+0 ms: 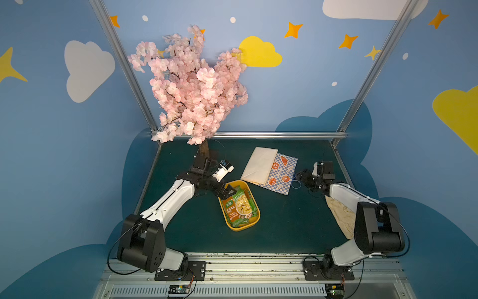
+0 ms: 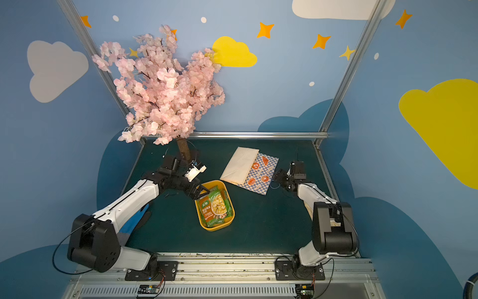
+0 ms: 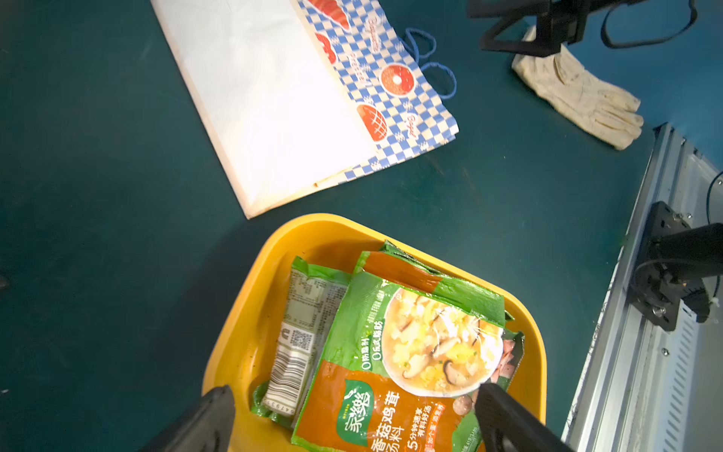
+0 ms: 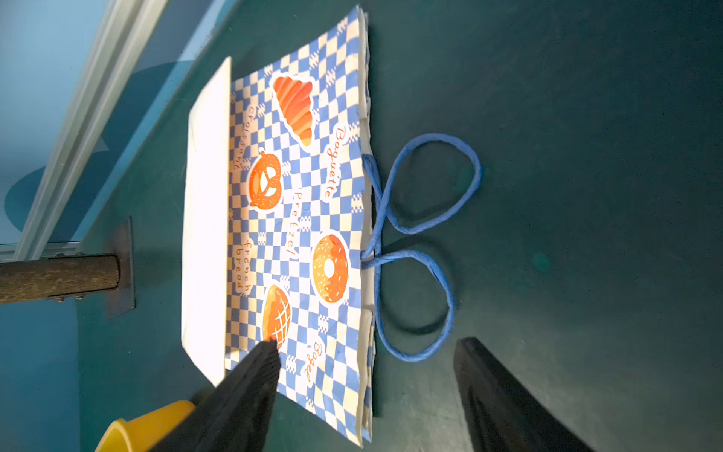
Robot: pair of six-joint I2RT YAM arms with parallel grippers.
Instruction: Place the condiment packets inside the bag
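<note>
A yellow tray [image 1: 255, 219] holds several green and orange packets [image 3: 399, 354]. My left gripper hangs over it, fingers apart and empty. The paper bag [image 4: 301, 196] lies flat on the mat behind the tray, blue checked with bread pictures, a white panel [image 3: 256, 105] over part of it and two blue cord handles [image 4: 444, 218] at its side. My right gripper is above the handle side of the bag, fingers apart with nothing between them.
A pale glove [image 3: 576, 98] lies at the right edge under my right arm. A blossom tree with a wooden trunk [image 2: 183, 148] stands back left. The front middle of the mat is clear right of the tray.
</note>
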